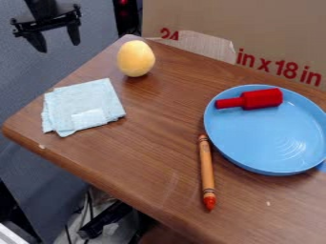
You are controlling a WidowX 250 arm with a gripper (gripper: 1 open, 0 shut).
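My black gripper [52,39] hangs at the top left, open, over the grey area off the table's left edge, with nothing between its fingers. On the wooden table lie a yellow egg-shaped object [136,57] near the back, a folded light-blue cloth [82,107] at the left, and an orange crayon [207,172] with a red tip, pointing toward the front. A red cylinder with a handle [261,97] lies on a blue plate [268,143] at the right.
A cardboard box [242,33] stands along the back. The middle of the wooden table [147,152] is bare. Cables and dark hardware show below the table's front-left edge.
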